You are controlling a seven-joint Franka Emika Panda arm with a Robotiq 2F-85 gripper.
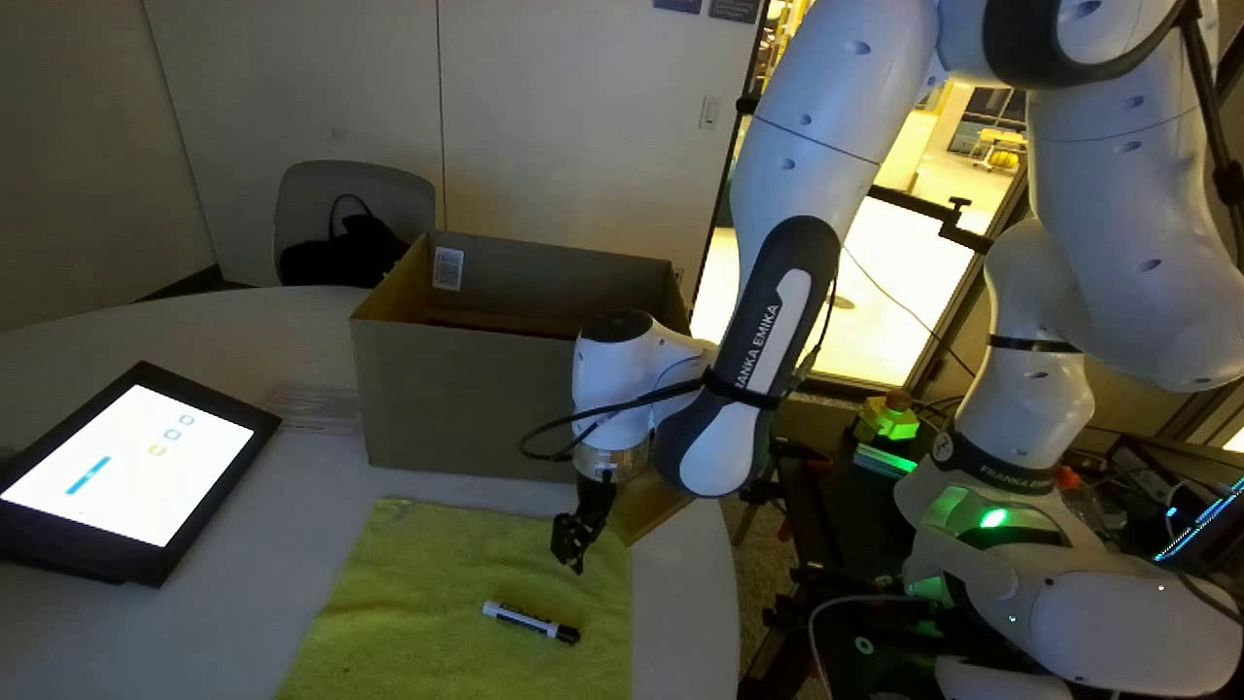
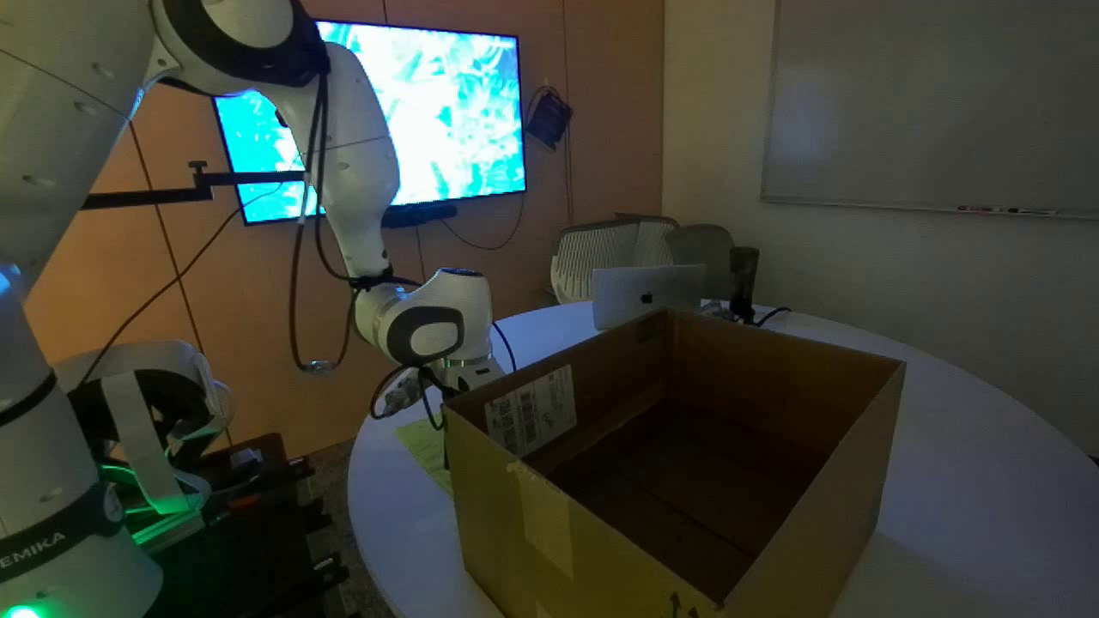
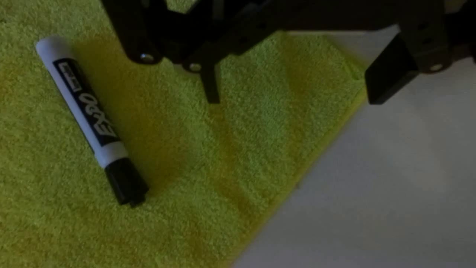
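A white marker [image 1: 531,622] with a black cap and a black label lies flat on the yellow-green towel [image 1: 431,583]. In the wrist view the marker [image 3: 84,107] rests left of and below the fingers, clear of both fingers. My gripper [image 1: 572,553] hangs above the towel, on the box side of the marker. Seen from the wrist, the gripper is open, with only towel and table below the gap. In exterior view 2 the gripper is hidden behind the cardboard box [image 2: 659,577].
The open cardboard box [image 1: 466,397] stands just behind the towel; its visible floor looks empty in exterior view 2. A tablet-like screen [image 1: 128,467] lies at the table's left. A laptop [image 2: 649,293] sits beyond the box. The table's edge runs close to the towel's right side.
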